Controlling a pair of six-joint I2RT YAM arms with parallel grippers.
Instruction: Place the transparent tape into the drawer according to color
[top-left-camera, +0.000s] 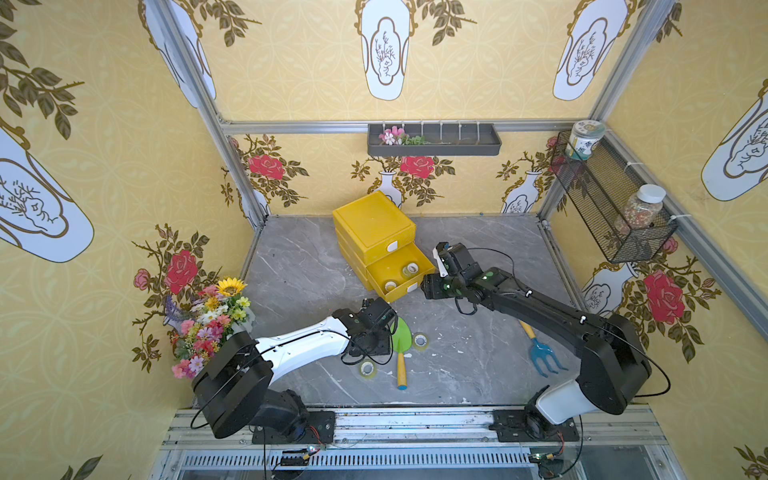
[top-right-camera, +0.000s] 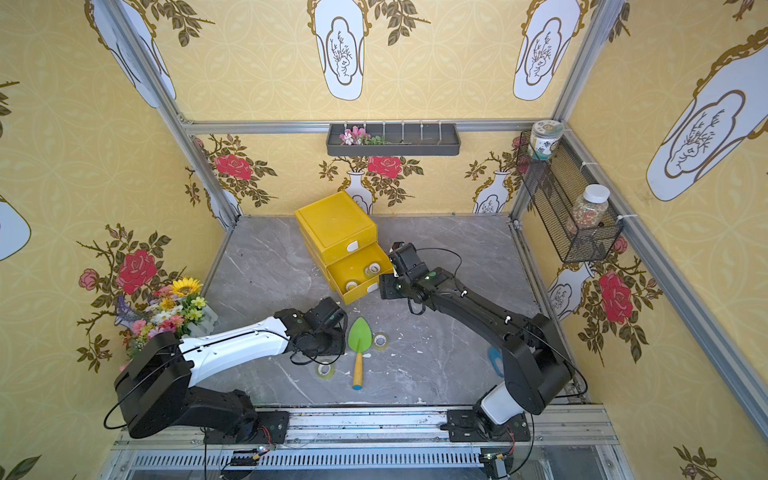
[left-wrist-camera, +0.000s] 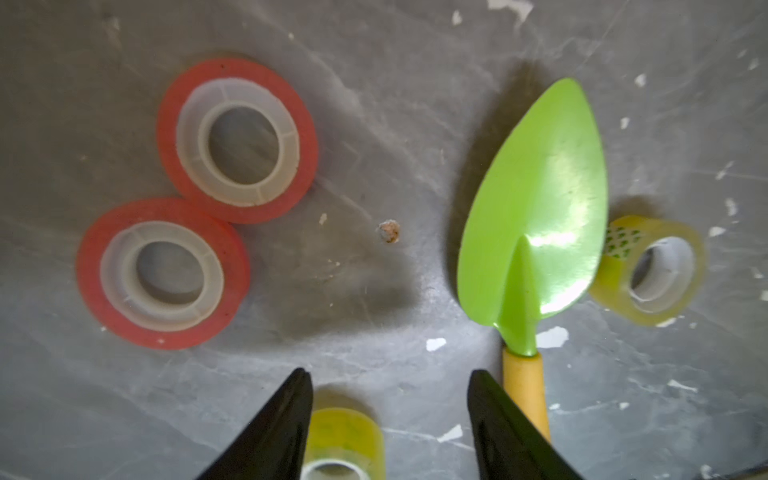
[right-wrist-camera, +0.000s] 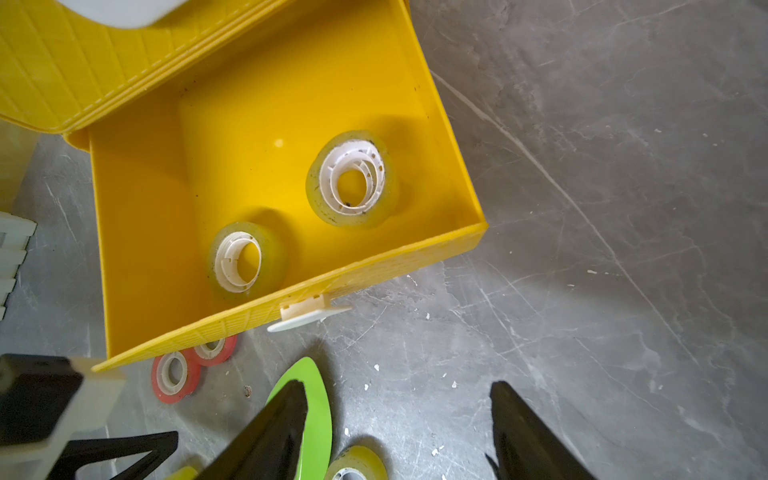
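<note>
My left gripper hovers open above the table, with a transparent yellowish tape (left-wrist-camera: 340, 432) near its fingertips; another clear tape (left-wrist-camera: 680, 272) lies by the green trowel (left-wrist-camera: 536, 192). Two red tapes (left-wrist-camera: 288, 176) lie touching at the left of the left wrist view. In the right wrist view, the open yellow drawer (right-wrist-camera: 140, 240) holds two clear tape rolls (right-wrist-camera: 376, 200), lying apart. My right gripper is open above the table just outside the drawer's front, with nothing between its fingers.
The yellow drawer unit (top-left-camera: 368, 216) stands at the back middle. A blue fork (top-left-camera: 540, 356) lies at the right, flowers (top-left-camera: 208, 328) at the left, and a wire basket (top-left-camera: 608, 200) with jars hangs on the right wall. The back right of the table is clear.
</note>
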